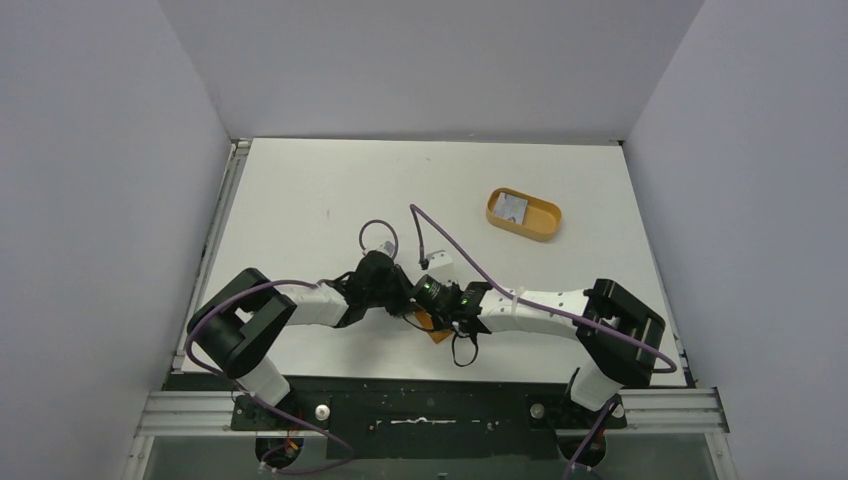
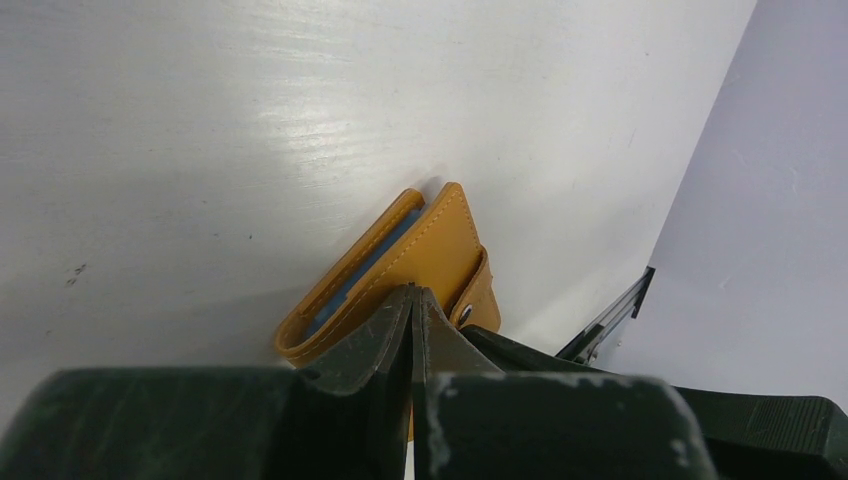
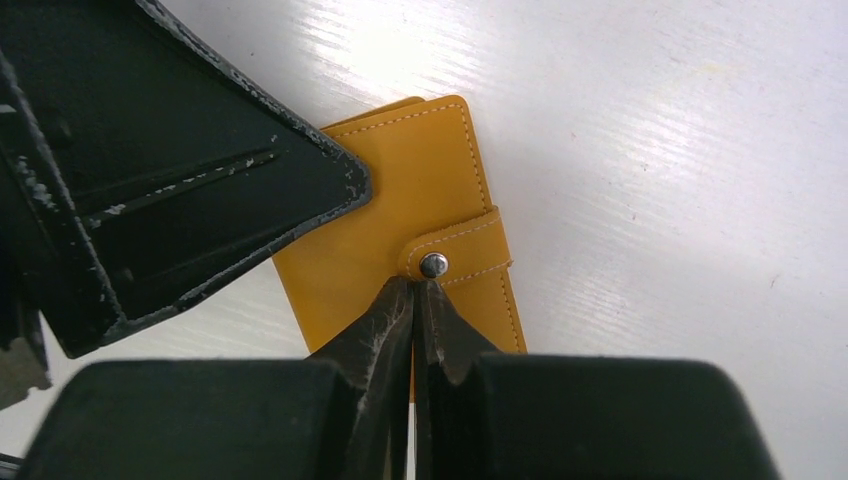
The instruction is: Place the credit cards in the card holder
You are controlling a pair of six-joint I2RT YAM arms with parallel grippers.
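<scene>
The tan card holder lies on the white table under both grippers. Its short strap with a metal snap folds over the upper face. In the left wrist view a blue-grey strip shows inside the holder's open edge. My right gripper is shut with nothing between its fingers, its tips just beside the snap. My left gripper is also shut, tips together against the holder's upper face. A pale card rests in an orange tray.
The orange tray stands at the back right. Both arms meet closely over the holder, and a dark left-gripper part covers one side of it in the right wrist view. The back left of the table is clear.
</scene>
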